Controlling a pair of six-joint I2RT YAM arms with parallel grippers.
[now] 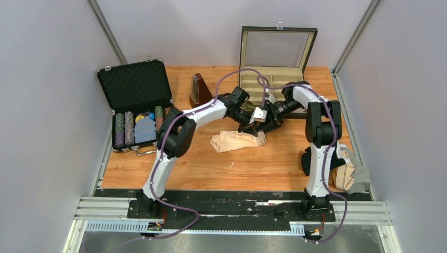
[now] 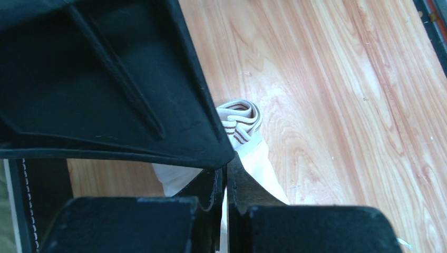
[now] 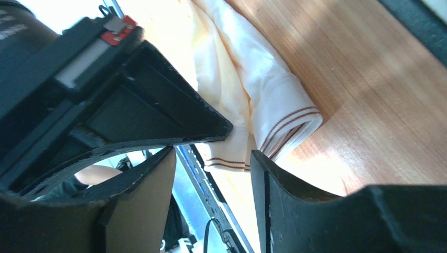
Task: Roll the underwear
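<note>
The cream underwear (image 1: 231, 141) lies folded lengthwise on the table, its striped waistband end (image 2: 242, 117) curled over at the right. My left gripper (image 1: 249, 129) is shut on that end, with a thin fold of the cloth held between its fingertips. My right gripper is open beside the curled band, its fingers either side of the cloth's end. In the top view the two grippers are close together, partly hiding each other.
An open compartment box (image 1: 279, 50) stands at the back right, under the arms. An open chip case (image 1: 132, 84) is at left, a brown wedge-shaped object (image 1: 197, 90) behind, a clothes pile (image 1: 342, 174) at right. The front middle is clear.
</note>
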